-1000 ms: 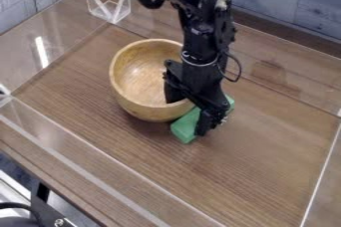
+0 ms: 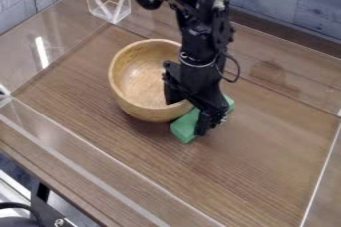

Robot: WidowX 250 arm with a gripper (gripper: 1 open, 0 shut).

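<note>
My black gripper hangs down over a green object lying on the wooden table, just right of a wide tan bowl. Its lower parts overlap the bowl's right side and the green object. The dark fingers blend together, so I cannot tell whether they are open or shut, or whether they grip the green object.
The wooden table is mostly clear to the left, right and front. A white wire or plastic item sits at the back left, and walls border the back.
</note>
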